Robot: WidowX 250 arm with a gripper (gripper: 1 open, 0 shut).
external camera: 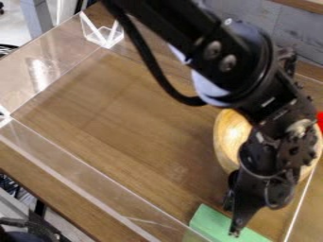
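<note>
A black robot arm reaches down from the top to the lower right, and its gripper (235,225) points down at a green rectangular block (217,228) at the bottom edge of the view. The gripper looks shut, with nothing visible between its fingers; whether it touches the block is unclear. Behind the gripper, a round wooden bowl (231,137) is partly hidden by the arm.
A red object (318,121) shows at the right edge, mostly hidden. Clear plastic walls and brackets (104,30) line the wooden table (113,113). The left and middle of the table are clear.
</note>
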